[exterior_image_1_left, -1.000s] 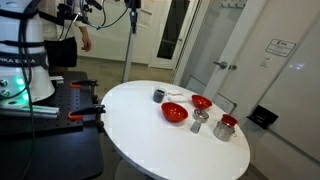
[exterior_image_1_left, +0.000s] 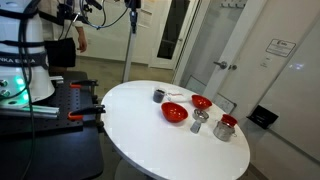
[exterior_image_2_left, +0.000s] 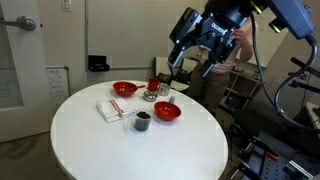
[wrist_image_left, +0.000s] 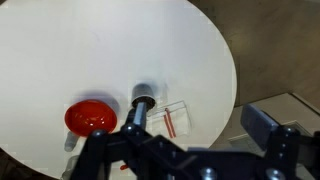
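My gripper (exterior_image_2_left: 191, 70) hangs high above the round white table (exterior_image_2_left: 90, 150), its fingers wide apart with nothing between them. Both fingers also show along the bottom of the wrist view. A small grey cup (wrist_image_left: 143, 93) with dark contents stands upright on the table. Beside it is a red bowl (wrist_image_left: 91, 116); the same bowl (exterior_image_1_left: 174, 113) sits near mid-table in exterior view 1. A folded white cloth (wrist_image_left: 159, 121) with a red mark lies near the cup, partly hidden by the gripper.
Another red bowl (exterior_image_2_left: 123, 88) sits toward the far side. Metal containers, including a pot (exterior_image_1_left: 224, 130) with something red on top, stand near the table's edge. Much of the white tabletop is bare. A dark stand with clamps (exterior_image_2_left: 265, 165) is close by.
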